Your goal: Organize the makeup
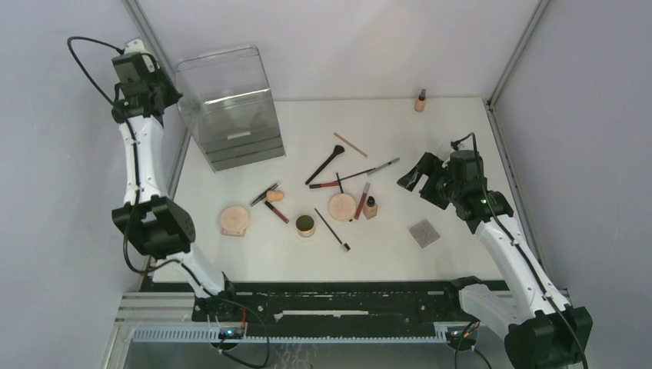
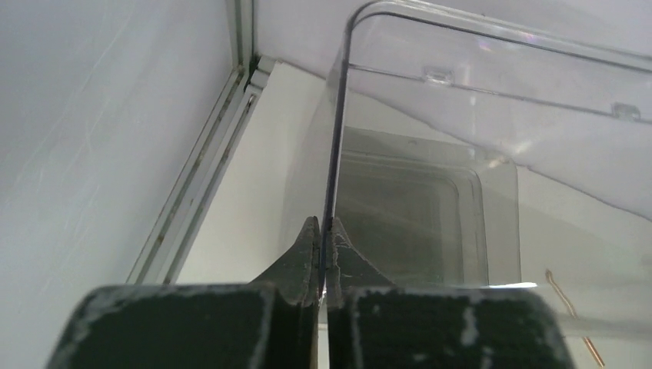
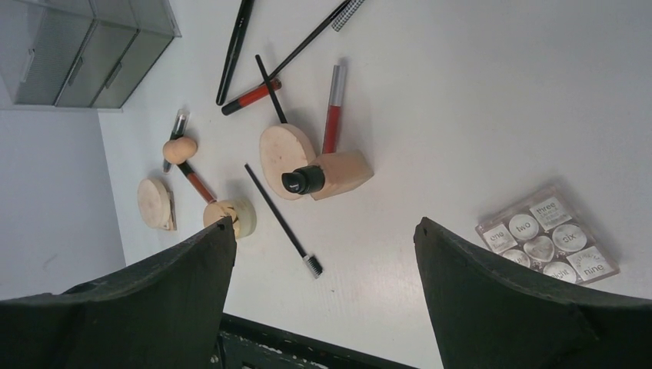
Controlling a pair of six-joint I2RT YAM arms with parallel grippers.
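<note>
A clear acrylic organizer [image 1: 241,142] stands at the back left. My left gripper is shut at its upper side edge, the thin plastic rim between its fingertips. My right gripper hangs open over the right side, nothing between its fingers. Makeup lies mid-table: black brush [image 1: 324,164], powder compacts [image 1: 342,206] [image 1: 234,219], cream jar [image 1: 305,225], foundation bottle [image 3: 342,171], red lip gloss [image 3: 333,115], sponge [image 3: 179,150], several pencils and thin brushes. A clear square palette [image 3: 538,242] lies at the right; another bottle [image 1: 420,103] stands at the back right.
Walls rise at the left, back and right of the white table. The left arm is close to the left wall. There is bare table at the back middle and at the right around the palette.
</note>
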